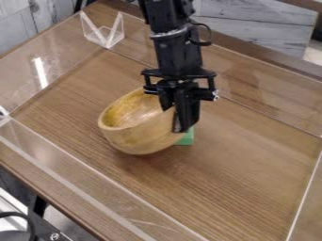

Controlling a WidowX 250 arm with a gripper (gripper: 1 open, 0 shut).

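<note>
The black robot arm (174,42) comes down from the top center. Its gripper (180,111) is shut on the rim of a yellow-tan bowl (126,127), which is tilted. Behind the bowl, at its right, a green object (186,136) shows in part on the wooden table (239,179); the rest of it is hidden. The fingertips are dark and hard to make out against the bowl.
A clear plastic item (104,30) stands at the back left. A marble-like panel (265,28) runs along the back. The table to the right and front is clear, and a dark cable lies at the lower left.
</note>
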